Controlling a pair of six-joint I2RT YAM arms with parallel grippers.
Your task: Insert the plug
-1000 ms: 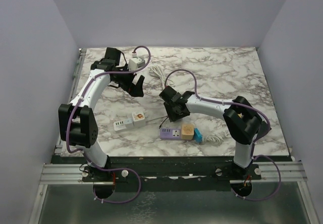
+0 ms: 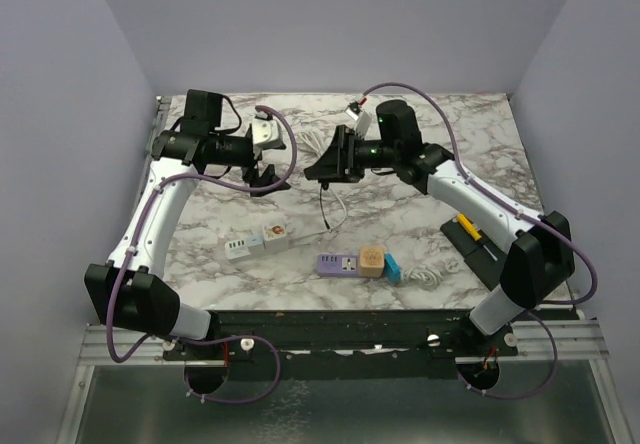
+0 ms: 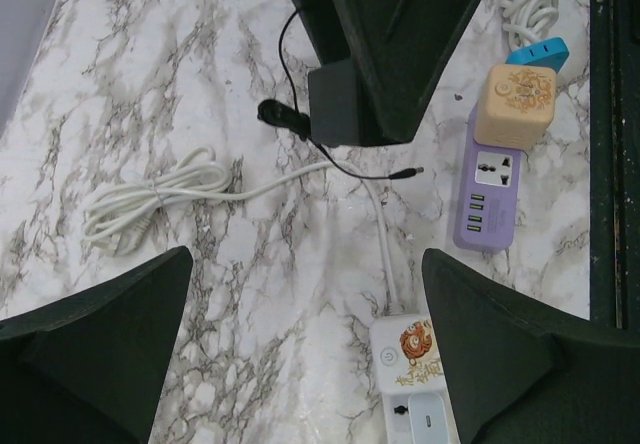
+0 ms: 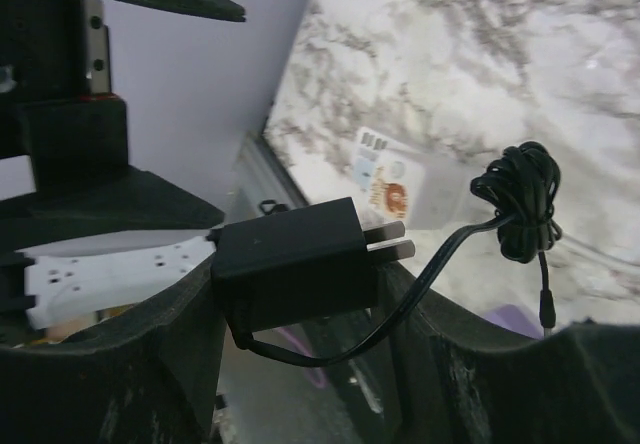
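A black plug [image 4: 295,269] with two metal prongs [image 4: 388,242] is pinched in my right gripper [image 2: 335,162], raised above the middle of the table. From the plug runs a thin black cable [image 4: 440,259], tied in a bundle. The purple power strip [image 2: 338,264], with a socket and a wooden-coloured cube end, lies nearer the front. Left of it is a white power strip [image 2: 255,244]; its socket face shows at the bottom of the left wrist view. My left gripper stands open and empty, above and behind the white strip.
A coiled white cable [image 3: 165,199] lies at the back. Beside the purple strip are a blue plug [image 2: 392,268] and another white coil [image 2: 425,275]. A black case with a yellow item [image 2: 467,227] sits at the right. Bare marble is around them.
The right gripper has risen and moved back from near the purple strip, carrying the plug and its dangling cable. The left gripper has shifted slightly, still open.
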